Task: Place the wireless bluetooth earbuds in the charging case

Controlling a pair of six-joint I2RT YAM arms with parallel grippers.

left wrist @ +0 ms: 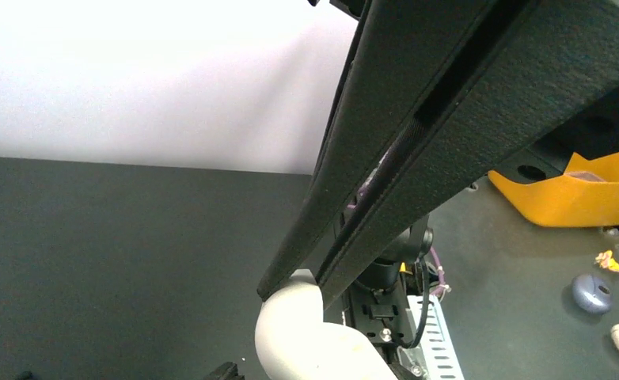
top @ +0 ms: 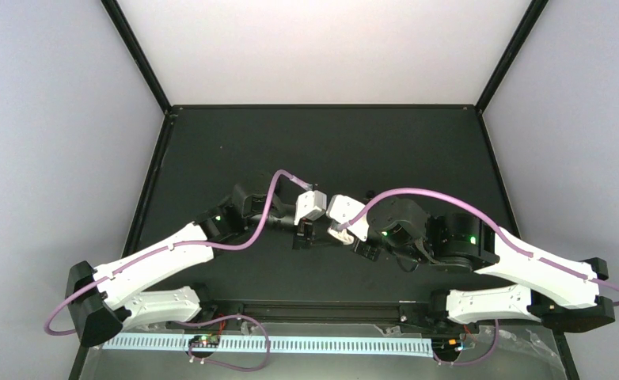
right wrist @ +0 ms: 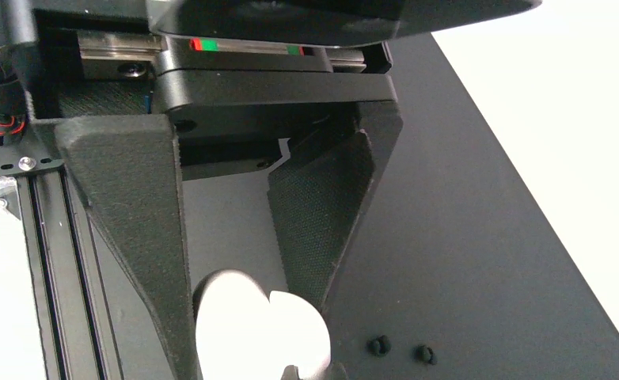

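The white charging case (right wrist: 235,332) shows between the fingers of my right gripper in the right wrist view, a rounded piece standing up beside it; whether the fingers touch it is unclear. In the left wrist view the two fingertips of my left gripper are close together at the top of the white case (left wrist: 322,356); whether anything is between them is hidden. From above, both grippers meet at the table's middle, the white case (top: 339,236) partly visible under the right wrist's housing.
Two small dark pieces (right wrist: 379,346) lie on the black table (top: 330,134). The back and sides of the table are clear. Pale walls with dark frame posts enclose it.
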